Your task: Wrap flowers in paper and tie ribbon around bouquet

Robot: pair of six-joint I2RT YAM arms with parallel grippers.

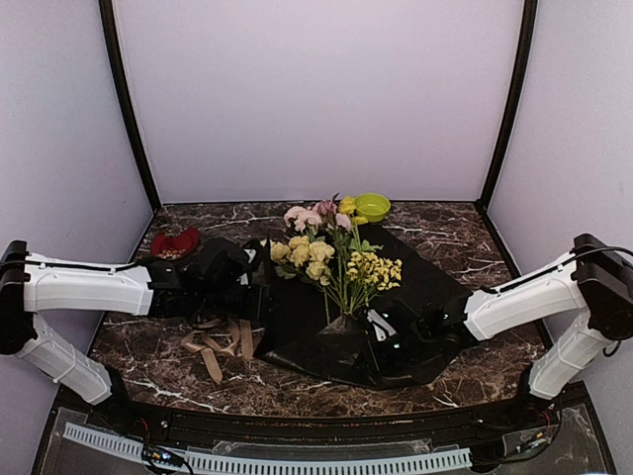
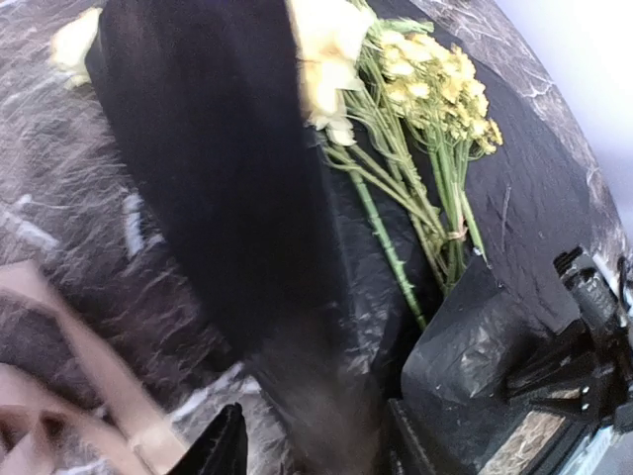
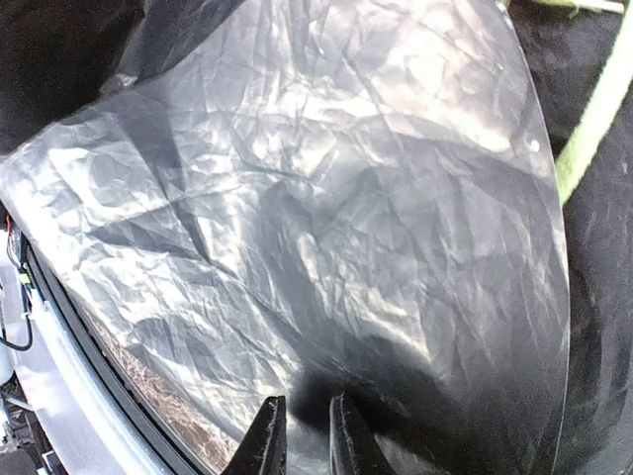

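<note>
The bouquet of fake flowers, with pale yellow roses, pink blooms and small yellow flowers, lies on a black wrapping sheet. Its stems run toward the sheet's folded-up bottom corner. At the sheet's left edge stands my left gripper, its fingers apart; a raised, blurred flap reaches down toward the gap, contact unclear. My right gripper is over the bottom fold, fingertips slightly apart above crinkled sheet. A beige ribbon lies loose at left.
A green bowl stands behind the flowers. At the back left is a red object with small pale pieces. Bare marbled table shows at the back right, and more lies along the front left.
</note>
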